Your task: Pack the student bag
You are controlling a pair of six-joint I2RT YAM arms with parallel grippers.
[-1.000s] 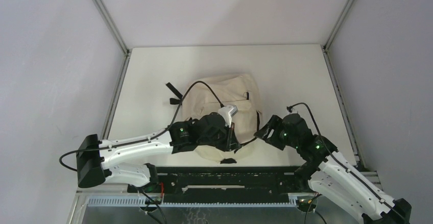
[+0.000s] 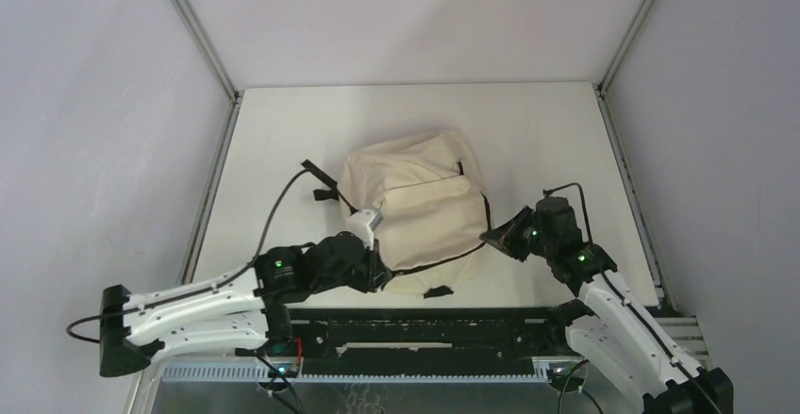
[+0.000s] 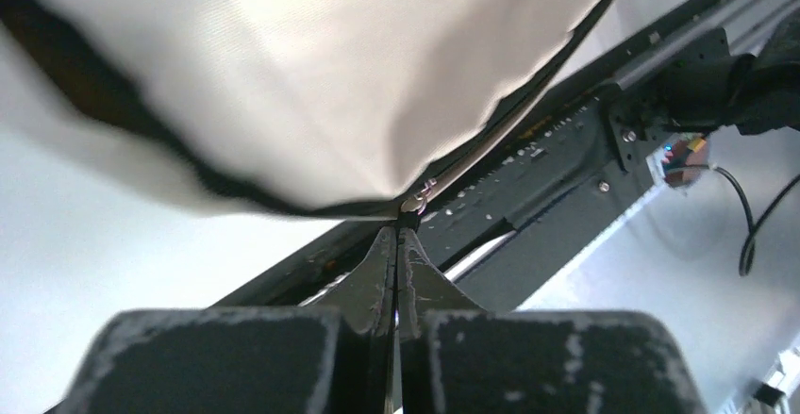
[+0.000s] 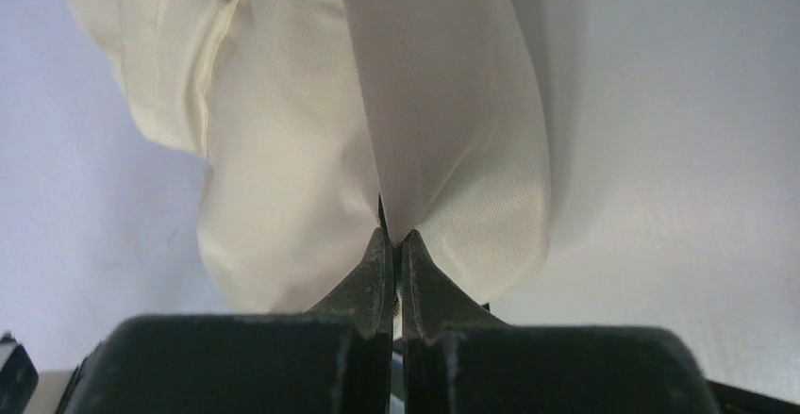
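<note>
A cream fabric bag [image 2: 429, 211] with black zip edging lies on the white table. At its front left corner, my left gripper [image 2: 385, 280] is shut. In the left wrist view the small metal zip slider [image 3: 415, 204] sits right at the fingertips, its pull tab between them. My right gripper [image 2: 484, 237] is shut on the bag's right front edge; in the right wrist view, a fold of the fabric [image 4: 406, 150] runs into the fingertips. A black zip line [image 2: 443, 263] stretches between the two grippers. The bag's inside cannot be seen.
Black straps [image 2: 321, 180] stick out at the bag's left, and a black tab [image 2: 438, 292] lies near the front table edge. Bare table [image 2: 547, 150] surrounds the bag at the back and right. Grey walls stand on both sides.
My left gripper has travelled left along the bag's front edge. The right gripper, open earlier, has shut on the edge and moved slightly right and back. The bag's front has spread wider.
</note>
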